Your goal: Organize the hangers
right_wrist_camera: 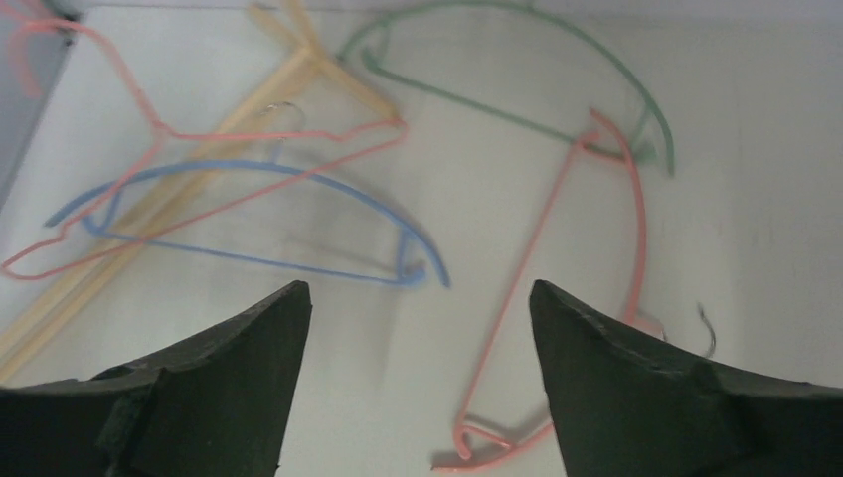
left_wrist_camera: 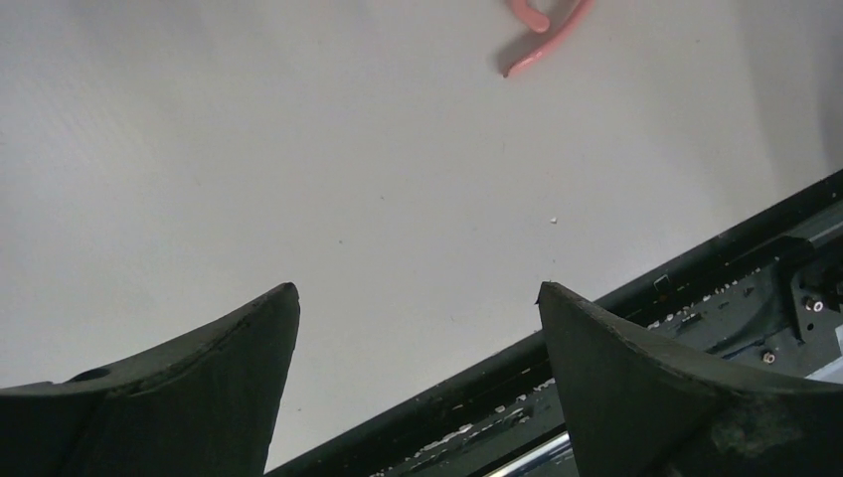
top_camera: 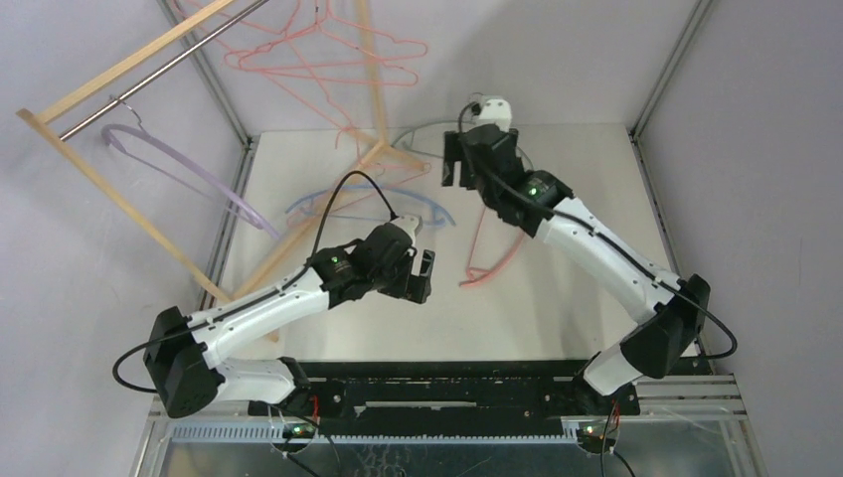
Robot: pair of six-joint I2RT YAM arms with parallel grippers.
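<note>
Pink wire hangers [top_camera: 318, 70] hang in a tangle at the top of the wooden rack; a purple hanger [top_camera: 179, 159] hangs from its steel rod [top_camera: 159, 72]. In the right wrist view, a blue hanger [right_wrist_camera: 348, 191], a green hanger [right_wrist_camera: 477, 99] and a red hanger [right_wrist_camera: 636, 229] lie below. My right gripper [top_camera: 457, 164], blurred, is over the back of the table, fingers apart with nothing visible between them. My left gripper [top_camera: 418, 263] is open above the table's front middle, empty.
The wooden rack [top_camera: 119, 204] fills the left. The table [top_camera: 596, 288] is bare at right and front. Side walls and a black front rail [top_camera: 457, 368] border it.
</note>
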